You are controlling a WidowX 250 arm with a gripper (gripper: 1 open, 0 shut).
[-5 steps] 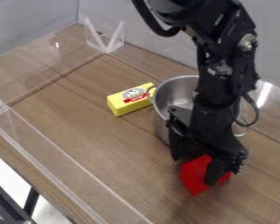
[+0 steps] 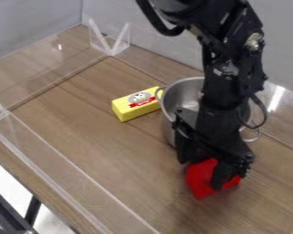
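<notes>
The black gripper (image 2: pixel 212 155) hangs low at the right, directly over a red object (image 2: pixel 203 181) on the wooden floor, whose top it covers. Whether its fingers are shut on the red object is hidden. A steel pot (image 2: pixel 179 96) stands behind the arm, mostly hidden by it. A yellow box (image 2: pixel 135 104) with a red and white label lies to the left of the pot.
Clear plastic panels (image 2: pixel 58 174) edge the wooden floor (image 2: pixel 100 146) at the left and front. Pale walls rise at the back. The middle left of the floor is clear.
The gripper has shifted slightly up and to the left, and the red object shows a little further left and higher.
</notes>
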